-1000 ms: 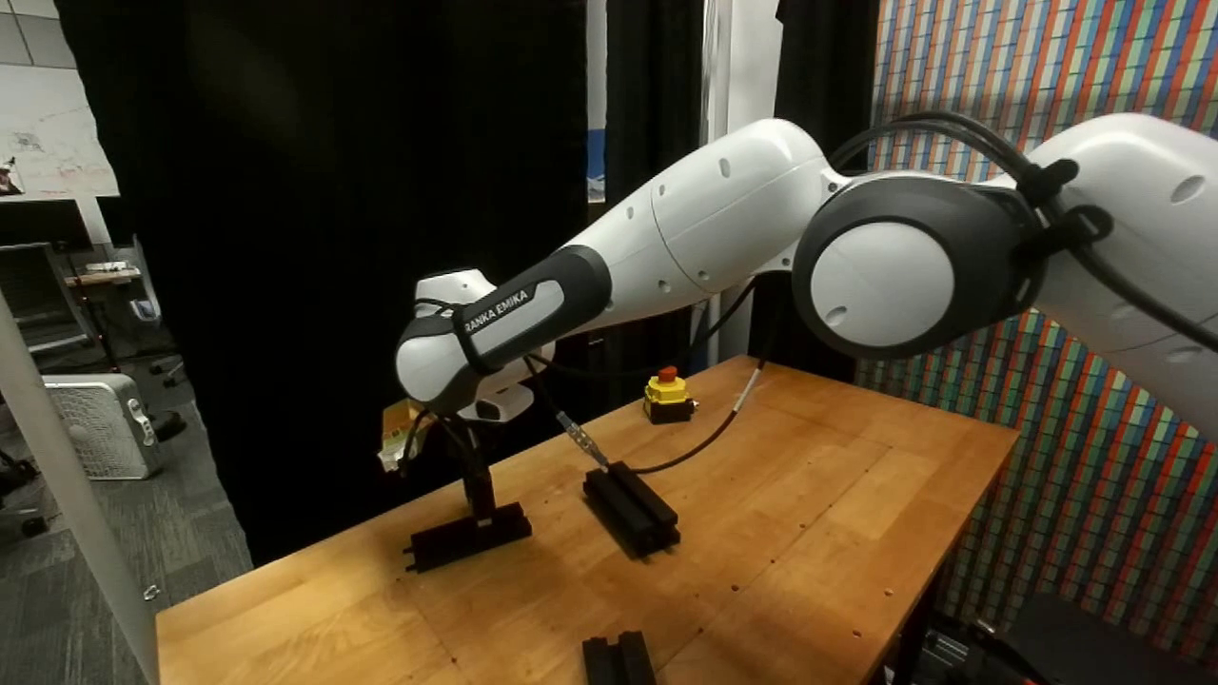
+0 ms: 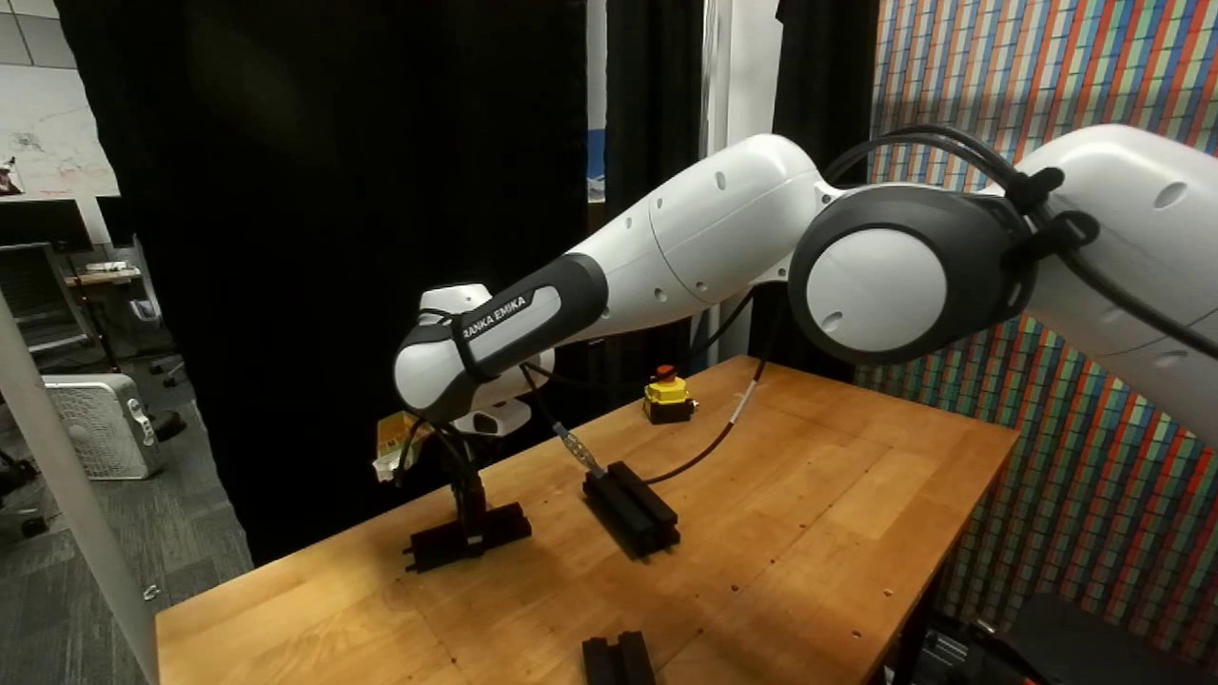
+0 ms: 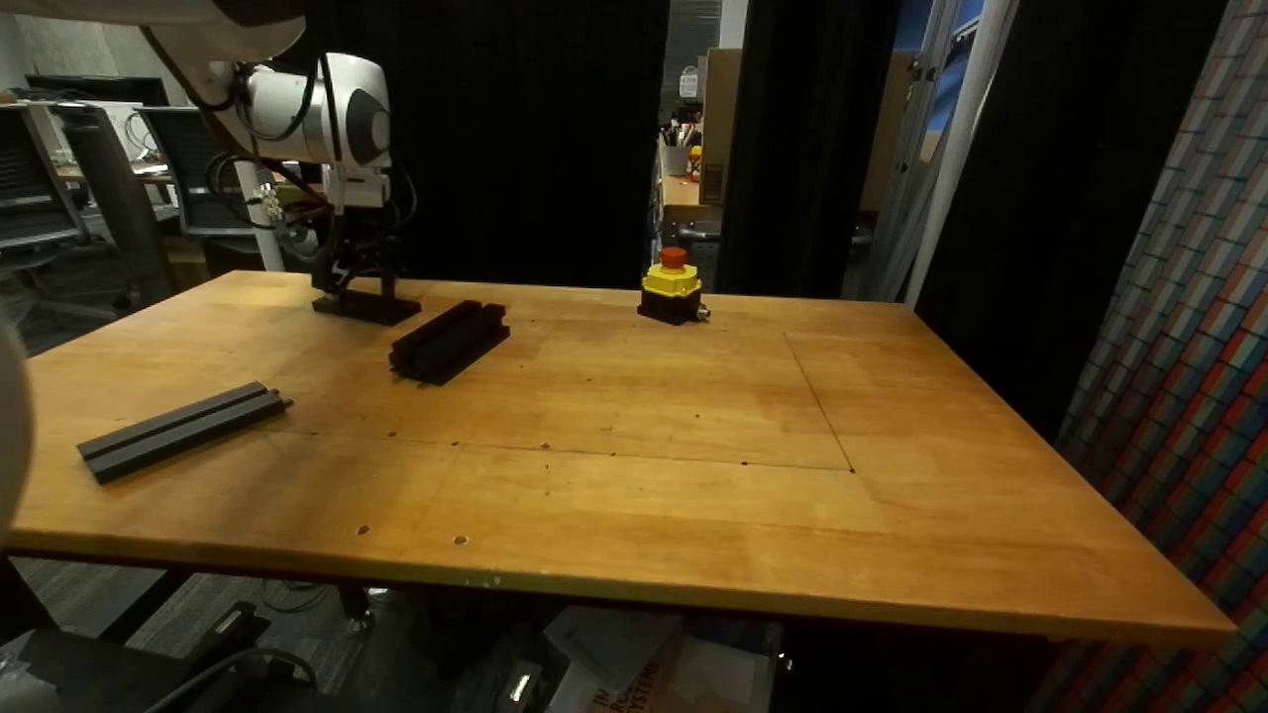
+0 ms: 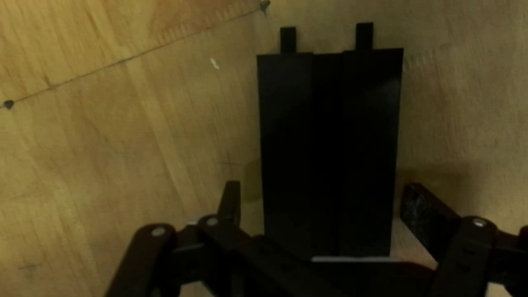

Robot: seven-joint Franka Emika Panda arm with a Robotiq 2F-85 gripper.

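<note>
A black grooved block (image 4: 326,138) with two short prongs at one end lies flat on the wooden table, filling the middle of the wrist view. My gripper stands open around it, one finger on either side of its width. Bare wood shows between the block and the left finger; the right finger (image 4: 428,218) is also a little apart from it. The block's near end is hidden behind the gripper. In exterior view 1 the same block (image 2: 508,525) lies beneath the downward-pointing hand, near the table's back left edge.
A taller pair of black grooved pieces (image 2: 631,510) rests close by, right of the hand. Another grooved piece (image 3: 178,430) lies at the table's front left. A yellow emergency stop (image 3: 673,289) with a red button stands at the back. The table's right side (image 3: 951,475) is clear.
My hand has come down lower over the black block and shifted slightly left in exterior view 1. The blocks lie where they were.
</note>
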